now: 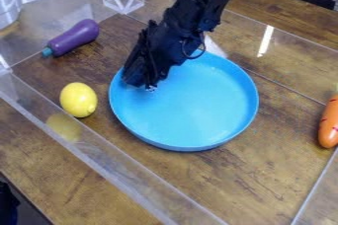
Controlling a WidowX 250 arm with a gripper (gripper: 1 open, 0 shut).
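Note:
The black robot gripper reaches down from the top centre to the left rear rim of a blue round plate. Its fingertips are dark and overlap the rim, so I cannot tell whether they are open, shut or touching the plate.
A purple eggplant lies at the upper left, a yellow egg-shaped object left of the plate, and an orange carrot-like object at the right edge. Clear plastic edges run along the lower left and right. Bare wood shows below the plate.

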